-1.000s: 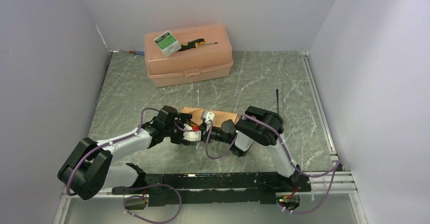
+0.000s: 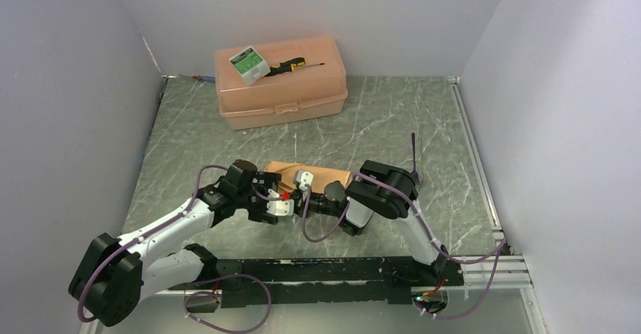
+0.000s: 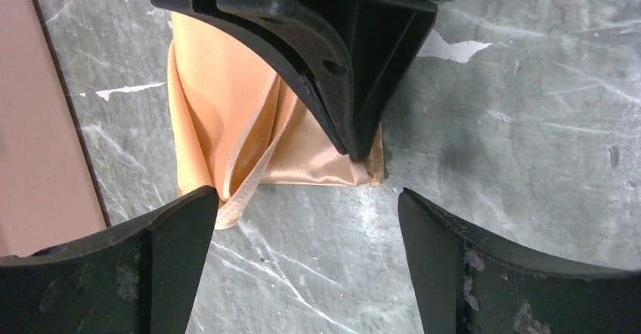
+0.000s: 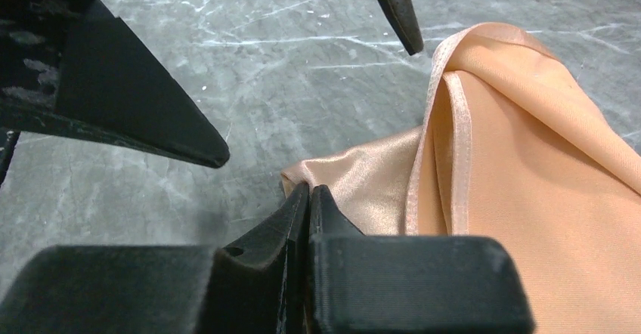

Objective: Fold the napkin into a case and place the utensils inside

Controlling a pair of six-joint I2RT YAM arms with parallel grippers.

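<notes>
The orange napkin (image 2: 321, 173) lies folded on the grey marble table, mostly in view just behind the grippers in the top view. My right gripper is shut on a shiny corner of the napkin (image 4: 529, 160); a folded strip stands up beside it. My left gripper is open at the napkin's edge, with its fingertips either side of the right gripper's tip and the napkin beneath. I cannot make out any utensils within the napkin.
A pink toolbox (image 2: 280, 100) with a screwdriver (image 2: 287, 67) and a small box (image 2: 249, 64) on top stands at the back. Bare table (image 2: 401, 111) shows at the back right and left.
Both arms have shifted slightly to the left, the left one more and a little toward the front. The napkin has shifted slightly left too.
</notes>
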